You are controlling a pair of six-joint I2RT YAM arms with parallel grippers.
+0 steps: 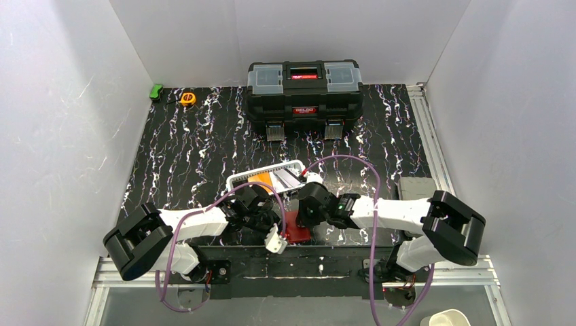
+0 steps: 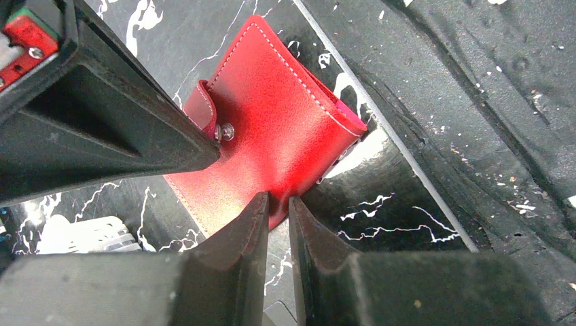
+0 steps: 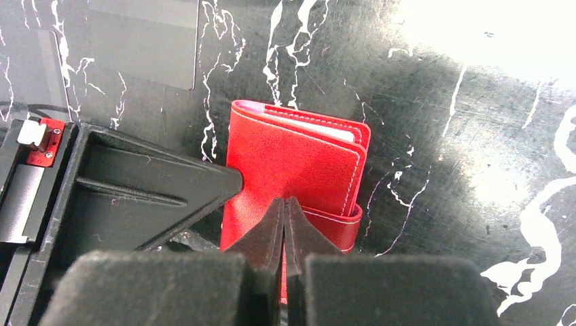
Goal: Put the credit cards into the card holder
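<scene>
The red card holder (image 1: 297, 233) lies on the table near the front edge, between my two grippers. In the left wrist view my left gripper is shut on a bottom edge of the card holder (image 2: 278, 112). A snap stud and a short red strap (image 2: 201, 109) stand beside the other gripper's tip. My right gripper is shut over the holder, next to the red strap (image 3: 333, 227); nothing clear shows between its fingers. A white edge (image 3: 329, 129) peeks out of the holder's open side.
Behind the grippers a white tray (image 1: 231, 182) holds orange and white flat items. A black toolbox (image 1: 304, 98) stands at the back, and a tape measure (image 1: 187, 99) lies at the far left. A grey box (image 1: 416, 190) is at the right. Purple cables loop over both arms.
</scene>
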